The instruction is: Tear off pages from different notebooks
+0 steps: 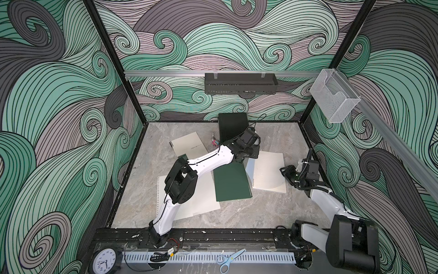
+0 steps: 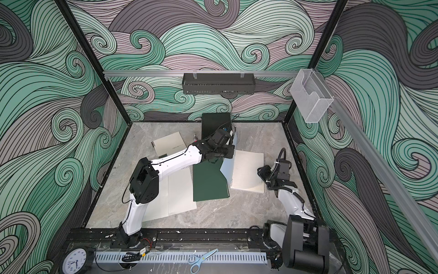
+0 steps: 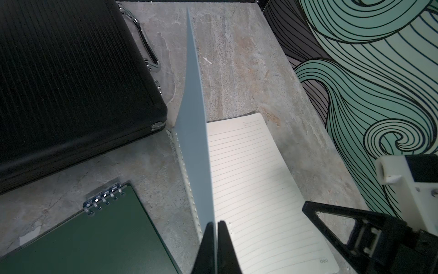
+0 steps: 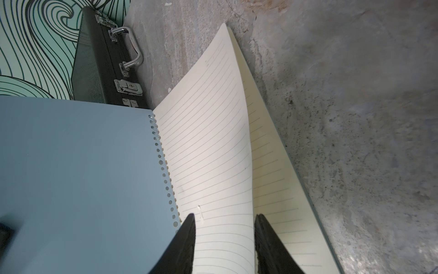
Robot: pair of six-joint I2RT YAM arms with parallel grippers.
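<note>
A lined spiral notebook (image 1: 269, 173) lies toward the right of the table with its blue cover (image 3: 194, 141) standing nearly upright. My left gripper is shut on the edge of that cover. Over the page's outer edge, my right gripper has its fingers parted. The top lined page (image 4: 207, 141) rises between them, its raised edge close to the right-hand finger (image 4: 264, 233). Another lined page (image 4: 273, 191) shows beneath. To the left lie a green notebook (image 1: 232, 185), an open white notebook (image 1: 200, 201) and a beige notebook (image 1: 188, 143).
A black case (image 3: 77, 86) stands at the back, close to the raised cover. Bare table (image 4: 360, 137) lies beyond the notebook's outer edge. A wire basket (image 1: 333, 98) hangs from the right rail, and blue scissors (image 1: 225, 262) rest at the front.
</note>
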